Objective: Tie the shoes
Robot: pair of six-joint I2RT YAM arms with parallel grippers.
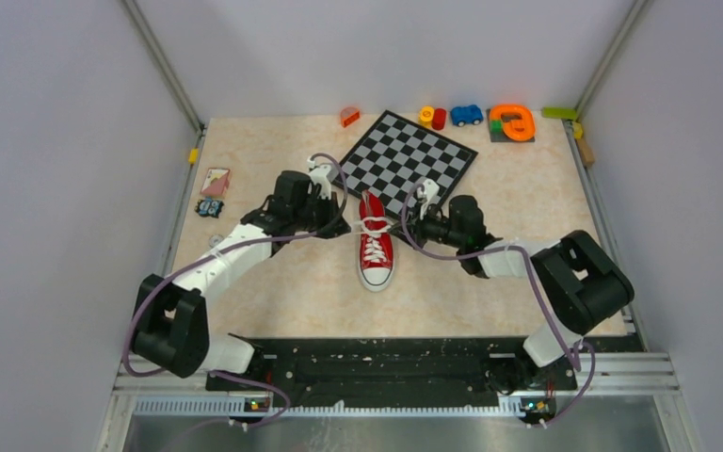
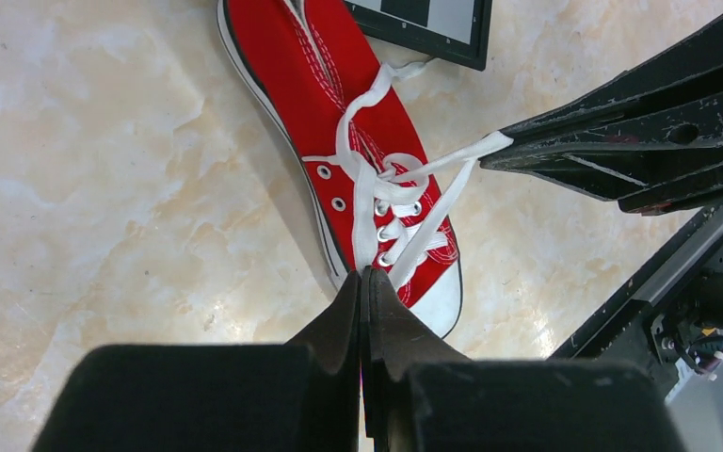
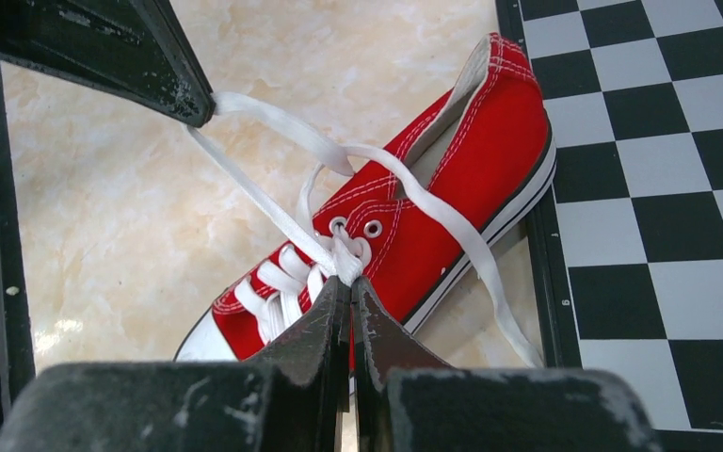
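Note:
A red shoe (image 1: 375, 259) with white laces lies on the table, its toe toward the front. To its left, my left gripper is shut on white lace (image 2: 363, 212); two strands run from its fingertips back over the shoe. On the opposite side my right gripper (image 1: 393, 227), shut too, pinches a lace bend that shows at its tips (image 2: 501, 146) in the left wrist view. The lace (image 3: 259, 193) spans between both grippers above the upper eyelets, crossing over itself. A loose lace end (image 3: 475, 250) hangs over the shoe's side toward the board.
A checkered board (image 1: 412, 158) lies just behind the shoe, close to its heel. Toys such as a blue car (image 1: 467, 115) and an orange ring (image 1: 512, 122) line the back edge. Table in front and at both sides is mostly bare.

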